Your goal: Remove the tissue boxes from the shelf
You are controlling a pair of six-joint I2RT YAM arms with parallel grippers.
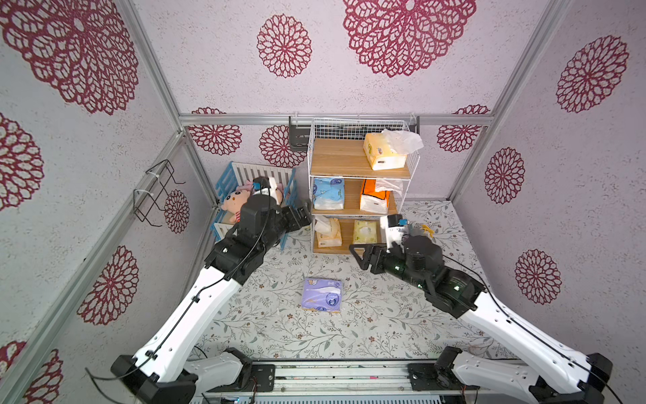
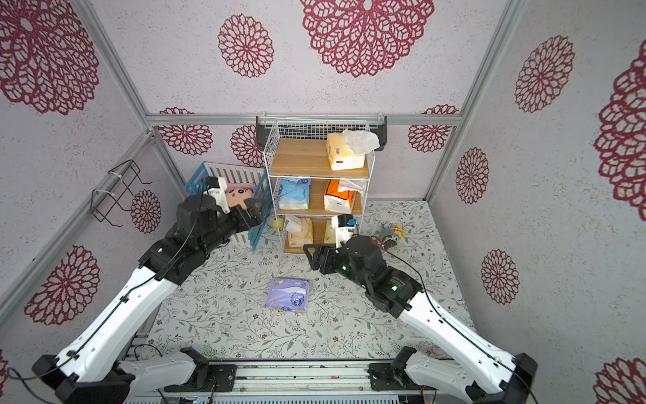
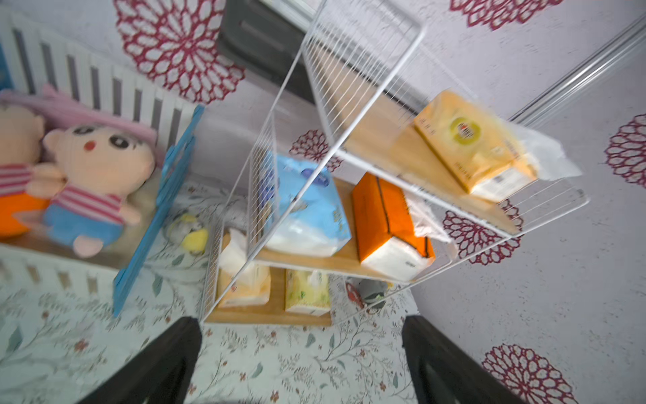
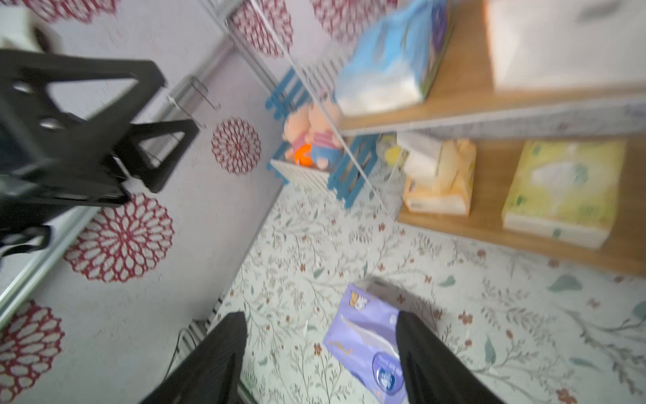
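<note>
A three-tier shelf (image 1: 336,156) stands at the back. Its top holds a yellow tissue pack (image 1: 381,151), the middle a blue pack (image 1: 328,193) and an orange-white pack (image 1: 373,199), the bottom a beige pack (image 1: 328,235) and a pale yellow pack (image 1: 364,231). A purple pack (image 1: 321,294) lies on the table in front. My left gripper (image 1: 294,216) is in front left of the shelf, open and empty, its fingers wide apart in its wrist view. My right gripper (image 1: 366,252) stands open and empty before the shelf's lower right.
A blue-white crib with plush dolls (image 3: 101,181) stands left of the shelf. Small toys (image 2: 393,234) lie right of it. Wire hooks (image 1: 156,188) hang on the left wall. The table's front is mostly clear around the purple pack.
</note>
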